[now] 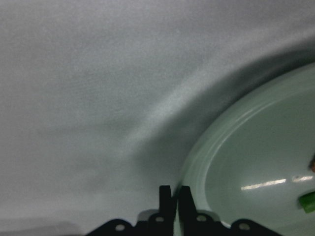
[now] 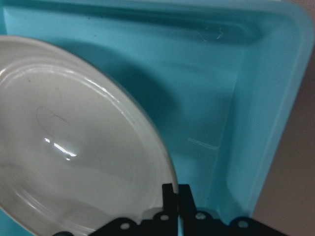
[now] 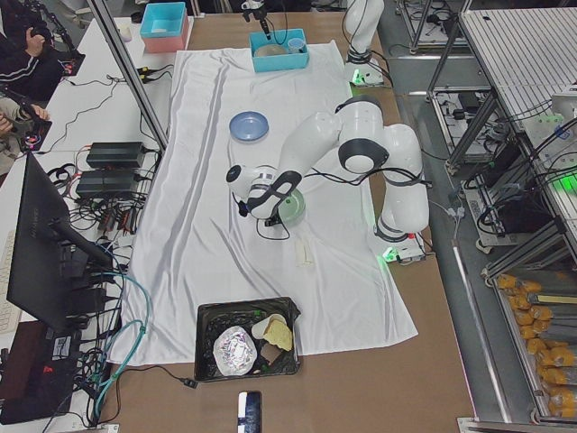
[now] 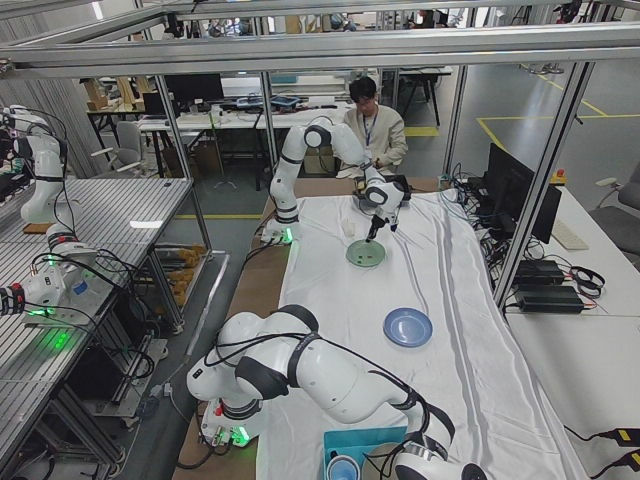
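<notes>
The green plate (image 3: 293, 206) lies on the white cloth (image 4: 340, 290); in the left wrist view, small green and brown bits (image 1: 307, 201) sit on it. My left gripper is at its rim, fingers nearly together with the rim between them. In the blue bin (image 2: 256, 73) lies an off-white plate (image 2: 74, 132), beside a blue cup (image 4: 342, 470). My right gripper is at that plate's right rim, fingers close together on it. A blue plate (image 3: 249, 125) lies on the cloth between the two arms.
A black tray (image 3: 207, 338) holding foil, a yellow item and other things stands at the near end of the cloth. A pale thin item (image 3: 305, 253) lies beside the green plate. The cloth's left side is clear; monitors and cables line the neighbouring desk.
</notes>
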